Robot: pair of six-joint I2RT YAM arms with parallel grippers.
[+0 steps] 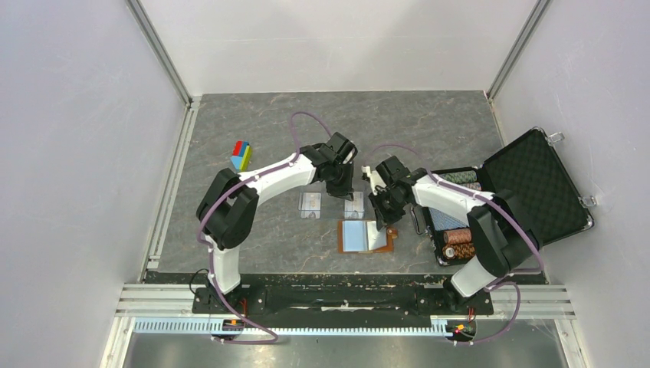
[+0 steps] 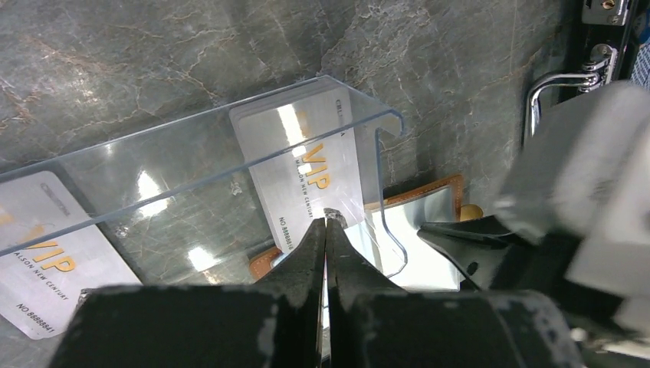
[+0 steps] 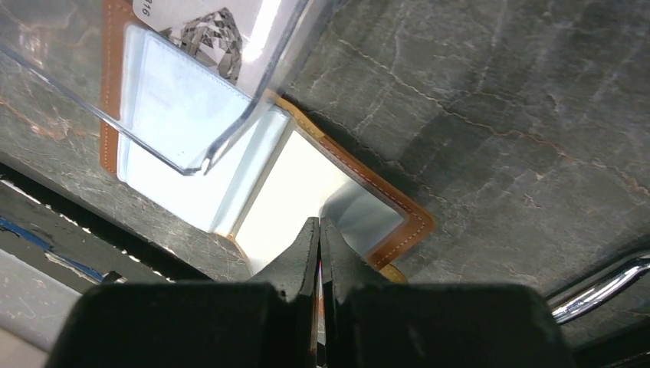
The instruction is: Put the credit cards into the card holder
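Note:
White VIP cards lie in a clear stand, with one stack (image 2: 310, 169) at its right end and another (image 2: 54, 257) to the left. Over the right stack's lower edge hangs my left gripper; its fingertips are very close together and nothing shows between them. Just below the stand, the brown card holder (image 3: 410, 230) lies spread open, with a pale sleeve on each side. My right gripper is shut above the holder's right sleeve (image 3: 287, 192), nothing visible between its fingers. Whether its tips touch that sleeve is unclear.
An open black case (image 1: 540, 195) with chips stands at the right, its metal handle (image 1: 418, 222) near the holder. Coloured blocks (image 1: 241, 156) sit at the far left. The back of the table is clear. Both grippers are close together.

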